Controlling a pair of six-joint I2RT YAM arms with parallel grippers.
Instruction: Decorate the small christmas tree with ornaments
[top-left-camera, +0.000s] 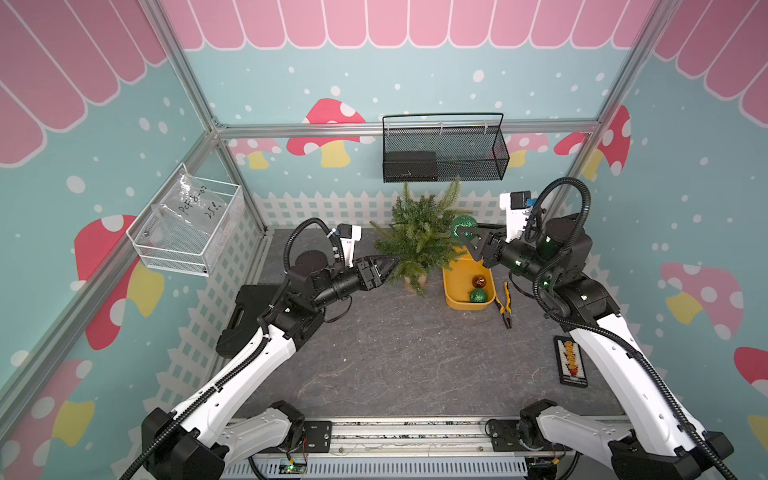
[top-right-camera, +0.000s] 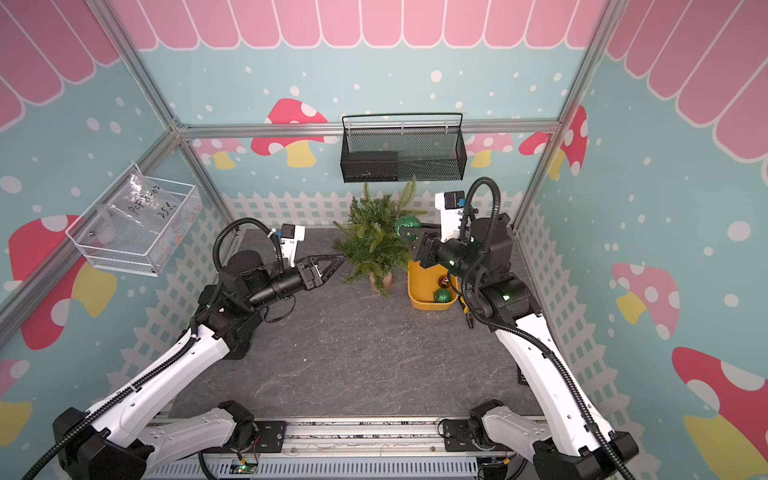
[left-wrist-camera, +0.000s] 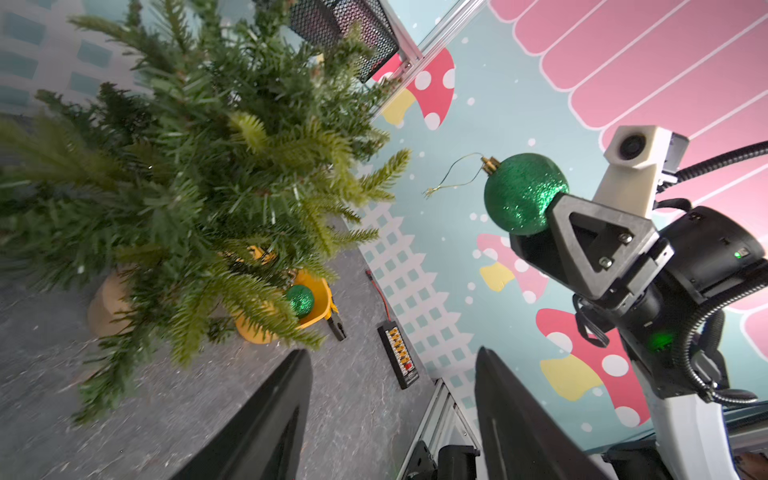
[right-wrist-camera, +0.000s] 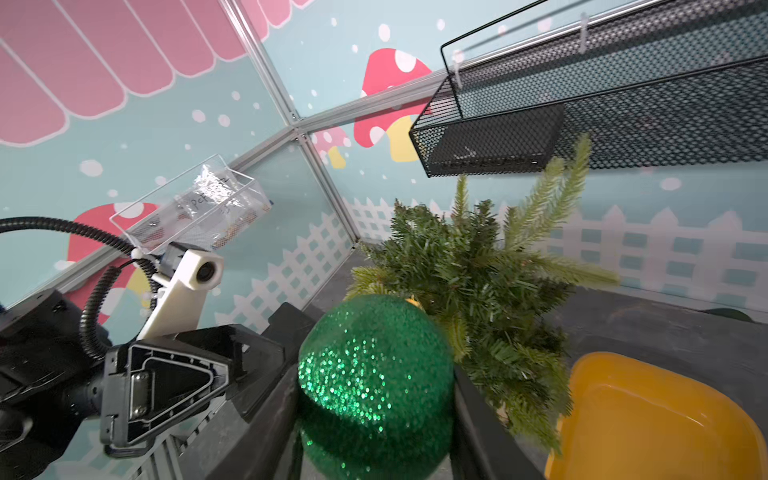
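A small green fir tree (top-left-camera: 420, 228) stands in a pot at the back centre, with no ornament visible on it. My right gripper (top-left-camera: 472, 238) is shut on a glittery green ball (left-wrist-camera: 524, 192), raised at the tree's right side above the yellow tray; its gold cap and loose string show in the left wrist view. My left gripper (top-left-camera: 388, 268) hangs left of the tree, open with nothing between its fingers. The yellow tray (top-left-camera: 462, 304) holds another green ball (top-left-camera: 478, 296) and a copper-brown ball (top-left-camera: 479, 281).
Yellow-handled pliers (top-left-camera: 505, 308) lie beside the tray, and a small black tray (top-left-camera: 571, 368) at the right. A black mesh basket (top-left-camera: 472, 160) hangs above the tree; a white basket (top-left-camera: 172, 256) is on the left wall. The front middle of the table is clear.
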